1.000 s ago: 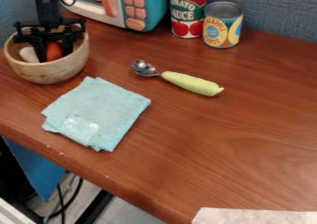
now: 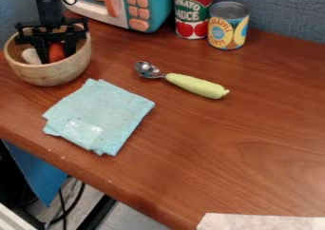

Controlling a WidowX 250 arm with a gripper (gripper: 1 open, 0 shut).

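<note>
My black gripper (image 2: 51, 42) reaches down into a wooden bowl (image 2: 48, 72) at the upper left. Inside the bowl are a red-orange item (image 2: 56, 52) between or just below the fingers and a white item (image 2: 30, 56). The fingertips are partly hidden there, so whether they hold anything is unclear.
A toy microwave (image 2: 143, 6), a sauce can (image 2: 191, 13) and a yellow-labelled can (image 2: 227, 27) stand along the back. A spoon with a pale handle (image 2: 193, 85) and a folded blue cloth (image 2: 98, 116) lie mid-table. The right side is clear.
</note>
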